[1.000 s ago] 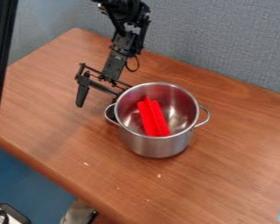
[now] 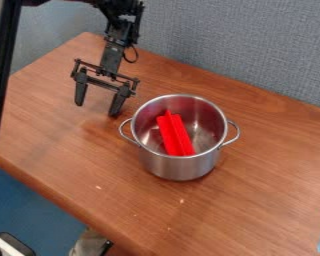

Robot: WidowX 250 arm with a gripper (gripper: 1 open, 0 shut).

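Observation:
My black gripper (image 2: 99,99) hangs open over the wooden table, to the left and a little behind a steel pot, with nothing visible between its two fingers. The pot (image 2: 164,169) has two loop handles and stands upright near the middle of the table. Inside it lies a red object (image 2: 175,135), elongated and slightly ridged along its length.
The wooden table (image 2: 256,210) is clear around the pot, with most room at the right and front left. A grey padded wall (image 2: 243,50) runs along the back. A dark post crosses the view's left edge.
My gripper has moved up and back to the left, away from the pot. The pot and the red object have not visibly moved.

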